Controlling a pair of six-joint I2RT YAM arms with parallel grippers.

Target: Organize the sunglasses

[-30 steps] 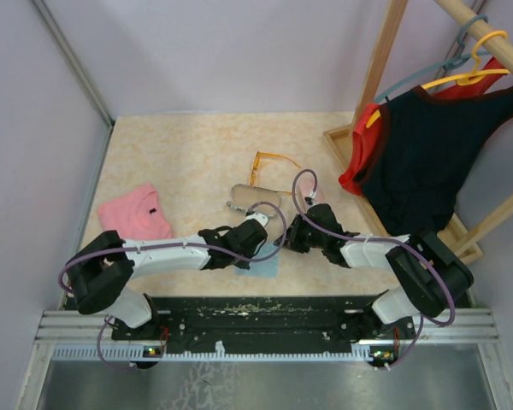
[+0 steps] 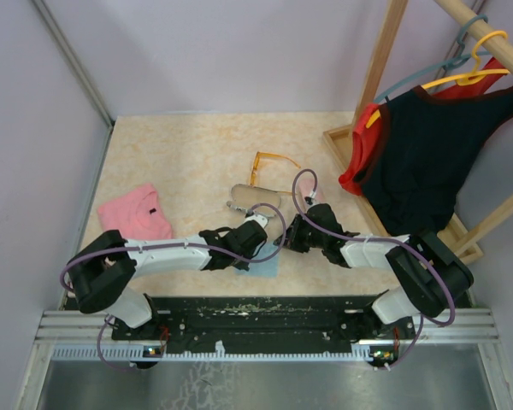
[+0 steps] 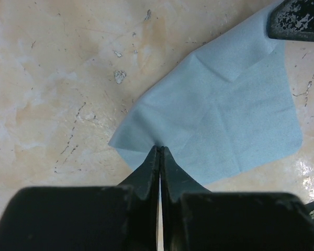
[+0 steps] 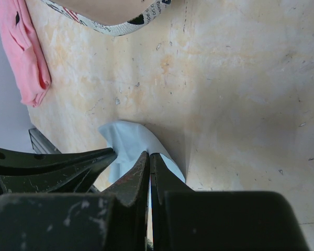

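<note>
A light blue cloth [image 3: 235,120] lies folded on the table in the middle front. My left gripper points down at its near part, fingertips together on the fabric; whether fabric is between them is unclear. My right gripper is shut at the cloth's raised right edge; a grip on it is hard to tell. Behind them lie yellow-framed sunglasses [image 2: 258,162] and an oblong open case [image 2: 255,196] with a printed rim.
A folded pink cloth [image 2: 135,213] lies at the left. A wooden rack [image 2: 376,43] with hanging garments stands on the right. The back left of the table [image 2: 179,154] is clear.
</note>
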